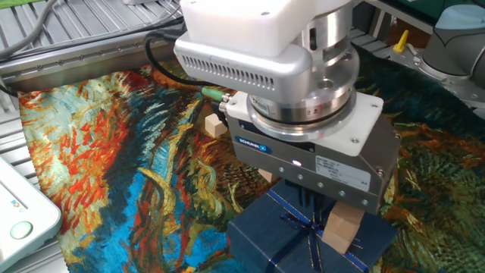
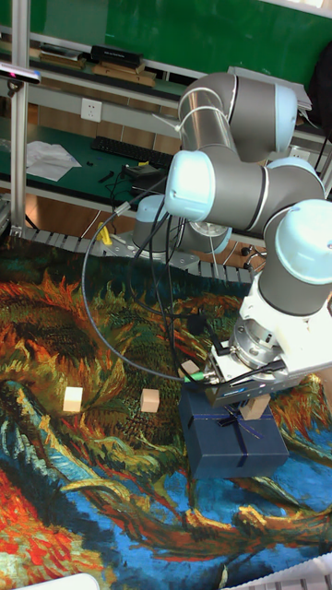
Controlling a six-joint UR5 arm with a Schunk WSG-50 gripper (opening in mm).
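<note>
A dark blue gift box (image 1: pixel 258 233) with a ribbon bow (image 1: pixel 314 227) lies on the patterned cloth. On its lid rests a tan wooden block (image 1: pixel 344 227), tilted in exterior view 2, its upper end close under the gripper housing. My gripper (image 1: pixel 312 202) hangs low over the box, its dark fingers just left of that block and largely hidden by the housing. How far apart the fingers stand does not show. Exterior view 3 has the blue box (image 2: pixel 231 453) at right, the wooden block (image 2: pixel 256 407) on it and the gripper (image 2: pixel 239 398) directly above.
A loose wooden cube (image 1: pixel 216 125) lies on the cloth left of the gripper. Exterior view 3 shows a pale cube (image 2: pixel 73 398), another cube (image 2: pixel 150 400) and a partly hidden one (image 2: pixel 190 369) behind the box. A white device (image 1: pixel 26 216) stands at the left edge.
</note>
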